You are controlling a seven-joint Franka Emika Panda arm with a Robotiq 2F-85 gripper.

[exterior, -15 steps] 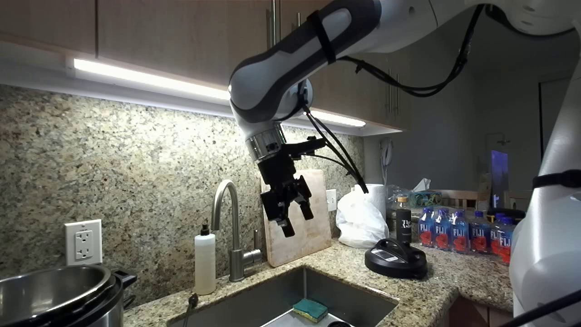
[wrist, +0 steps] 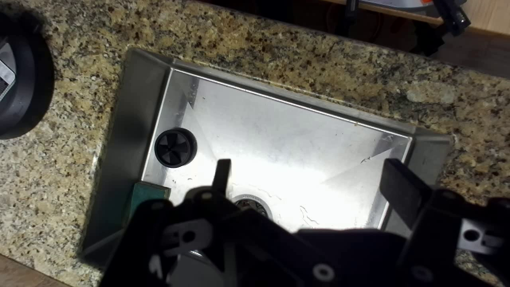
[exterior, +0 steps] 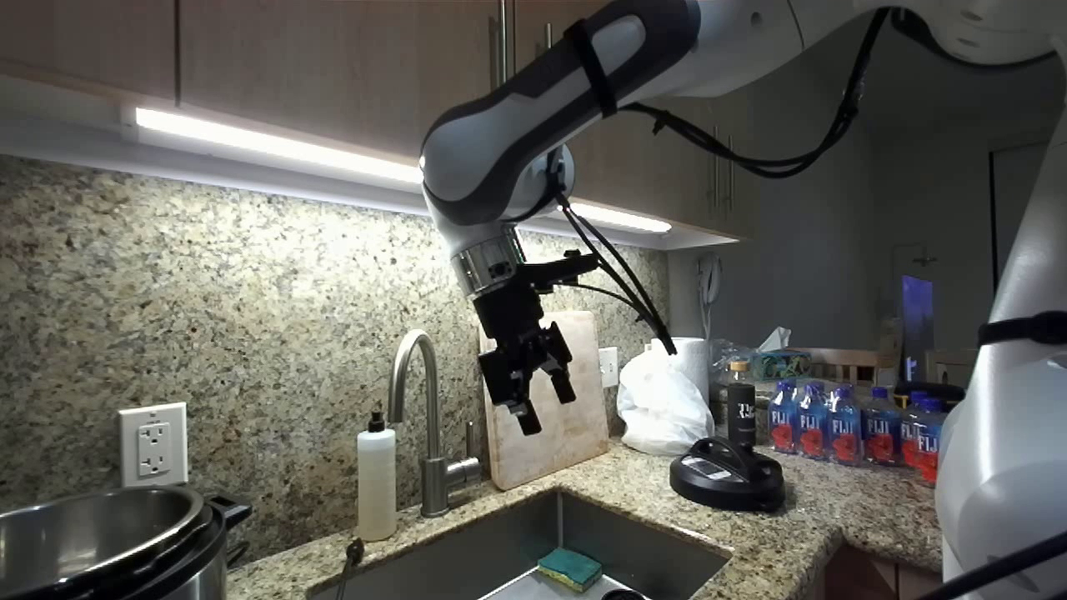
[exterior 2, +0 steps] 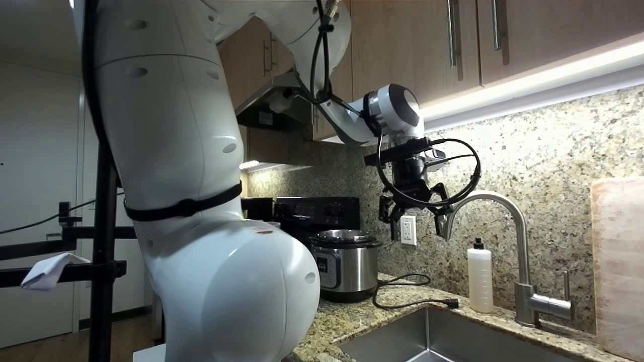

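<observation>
My gripper (exterior: 549,406) hangs high over the sink, its fingers apart and nothing between them. In the wrist view the two fingertips (wrist: 222,174) frame the bright basin floor from well above. Below lies the steel sink (wrist: 287,138), holding a round black drain stopper (wrist: 173,148) and a green sponge (wrist: 148,193) against one side wall. One of my fingers partly covers the drain (wrist: 252,205). The sponge (exterior: 570,568) shows green on top with a yellow underside in the first exterior view.
Behind the sink stand the curved faucet (exterior: 432,420), a soap bottle (exterior: 377,480) and a leaning cutting board (exterior: 545,420). A black lid (exterior: 727,475) rests on the right counter, near several water bottles (exterior: 845,425). The pressure cooker (exterior 2: 347,265) and its cord are on the other side.
</observation>
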